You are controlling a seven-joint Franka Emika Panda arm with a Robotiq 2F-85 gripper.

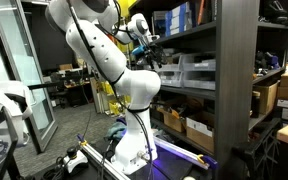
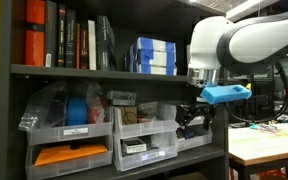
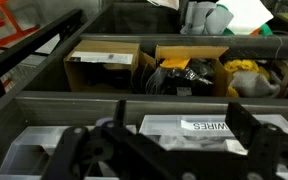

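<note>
Seen from the wrist, my gripper has its dark fingers (image 3: 247,122) spread wide on either side, with nothing visible between them. Below it are clear plastic bins, one bearing a "WIRES" label (image 3: 209,127). In exterior view 2 the gripper (image 2: 189,112) is in front of the right-hand clear bins (image 2: 149,128) on the shelf. Exterior view 1 shows the raised white arm (image 1: 139,110) reaching toward the shelf, the gripper small and dark near the stacked bins (image 1: 197,70).
Books (image 2: 54,35) and blue-white boxes (image 2: 152,55) stand on the upper shelf (image 2: 84,73). Lower down, cardboard boxes (image 3: 102,62) hold assorted items. A thick dark shelf post (image 1: 235,80) rises beside the arm. Open floor (image 1: 54,150) lies left of the base.
</note>
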